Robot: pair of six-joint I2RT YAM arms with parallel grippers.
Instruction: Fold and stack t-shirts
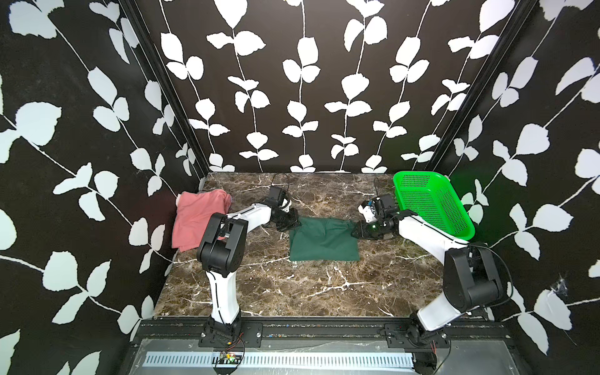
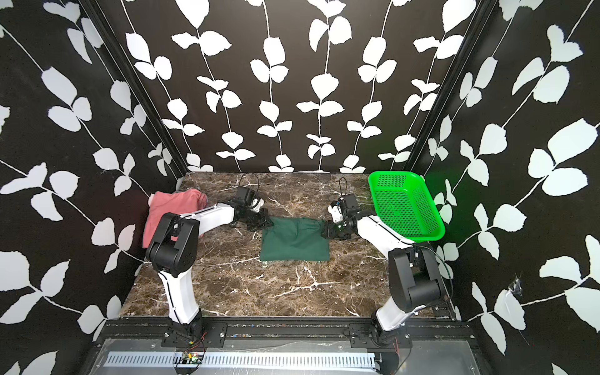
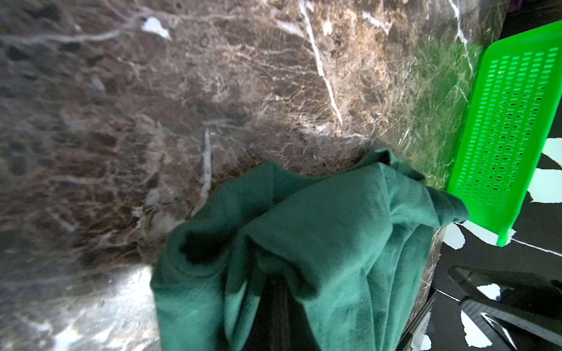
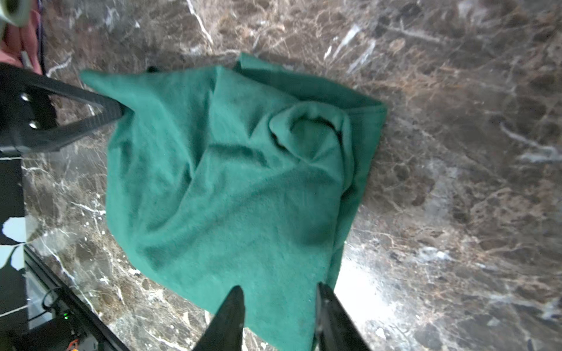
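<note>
The green t-shirt [image 1: 325,240] lies folded into a rectangle mid-table, its far edge rumpled. At its far left corner is my left gripper [image 1: 295,225]; in the left wrist view its fingers [image 3: 279,316] are together, with green cloth bunched around their tips. The right wrist view also shows those tips meeting on a raised corner of the shirt. Over the shirt's right edge, my right gripper stands open, fingers apart above the cloth. To the left lies a folded pink t-shirt [image 1: 197,218], partly behind my left arm.
A green basket [image 1: 465,232] stands at the back right, beside my right arm; the part of it that shows looks empty. The marble table [image 1: 300,300] is bare in front of the green shirt and behind it.
</note>
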